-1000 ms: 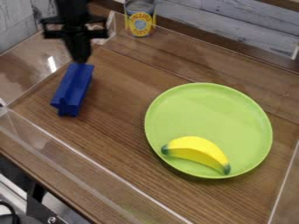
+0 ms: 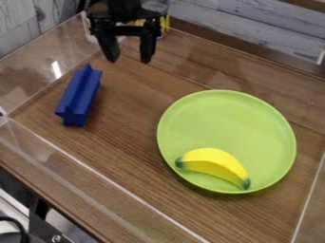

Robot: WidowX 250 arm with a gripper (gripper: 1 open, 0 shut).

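My black gripper (image 2: pixel 128 47) hangs over the back left of the wooden table, open, with its two dark fingers apart and nothing visible between them. It is above and to the right of a blue elongated block (image 2: pixel 79 95), which lies on the wood at the left. A yellow banana (image 2: pixel 214 163) rests in the lower part of a green plate (image 2: pixel 226 123) at the right.
The wooden table (image 2: pixel 140 161) is clear between the block and the plate and at the back right. A can (image 2: pixel 155 11) at the back is mostly hidden behind the gripper. Clear edging runs along the left.
The gripper moved right from near the block and is now in fuller view at the back. The block, banana and plate have not moved.
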